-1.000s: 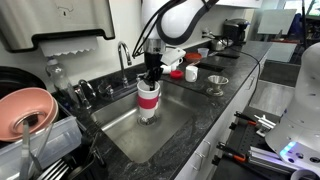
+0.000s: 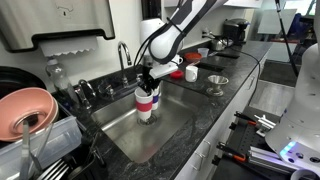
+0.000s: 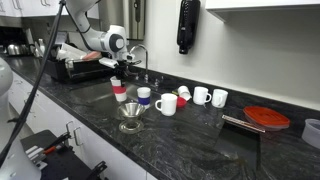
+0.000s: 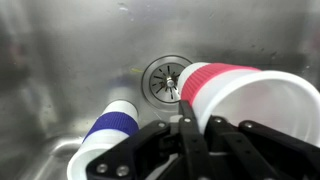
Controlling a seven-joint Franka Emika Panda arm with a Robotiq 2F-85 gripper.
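Observation:
A white cup with a red band (image 2: 144, 103) is over the sink (image 2: 125, 132) in the first exterior view. In the wrist view the mouth of this cup (image 4: 262, 112) faces the camera. My gripper is shut on the cup's near rim, its fingers close together. To their left in the same view is a white cup with a blue band (image 4: 113, 122), apart from the red-banded one. The drain (image 4: 168, 80) lies beyond both cups. Whether the held cup touches the sink floor, I cannot tell.
A drying rack with bowls (image 2: 30, 108) stands left of the sink. The faucet (image 2: 124, 55) rises at its back. On the counter are a metal goblet (image 3: 131, 115), several white mugs (image 3: 168, 104) and a food container with a red lid (image 3: 267, 116). The near right counter is clear.
The red-banded cup has shifted slightly left, and a second cup now shows beside it.

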